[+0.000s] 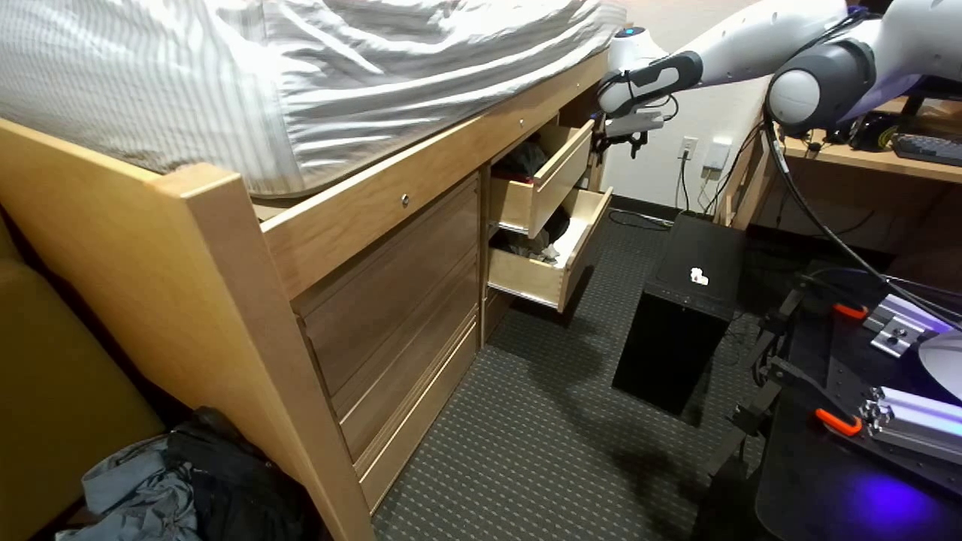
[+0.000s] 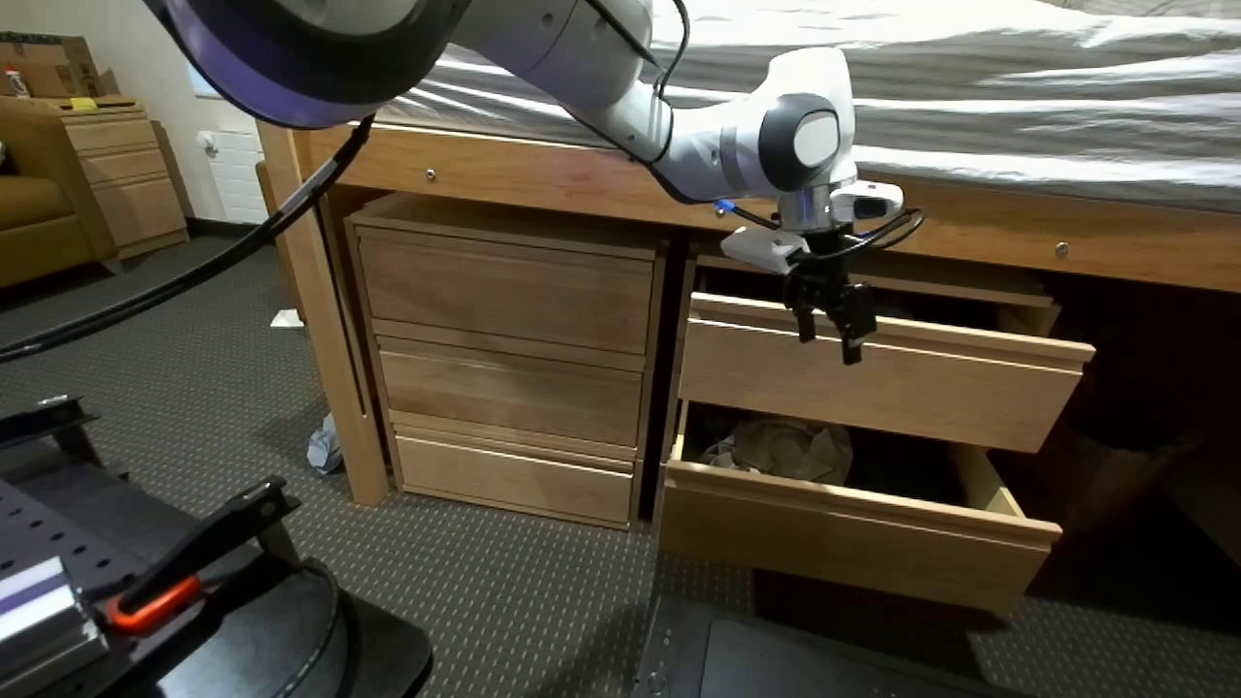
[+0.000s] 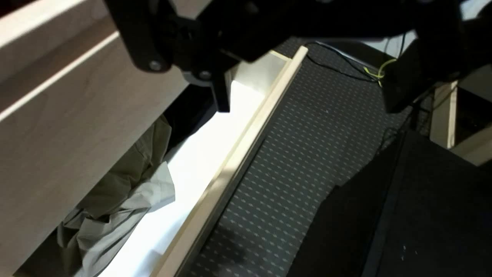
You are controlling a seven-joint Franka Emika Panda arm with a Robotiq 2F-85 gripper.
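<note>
My gripper (image 2: 829,337) hangs open in front of the upper drawer (image 2: 878,366), fingers pointing down. In the wrist view one finger (image 3: 221,94) shows over the lower drawer's inside and the other (image 3: 394,92) over the carpet side, with nothing between them. Both wooden drawers stand pulled out, the lower drawer (image 2: 861,535) also clearly open in exterior view 1. Brown and grey-green cloth (image 3: 133,184) lies in the lower drawer beside its bright, bare floor. Dark contents (image 1: 523,161) sit in the upper drawer. Whether the gripper touches the upper drawer front I cannot tell.
A tall black box (image 1: 681,306) stands on the carpet (image 1: 505,442) facing the drawers. The bed rail (image 1: 433,180) runs above them. Closed drawers (image 2: 512,361) are at the left in exterior view 2. A black table (image 1: 866,478) lies at the right.
</note>
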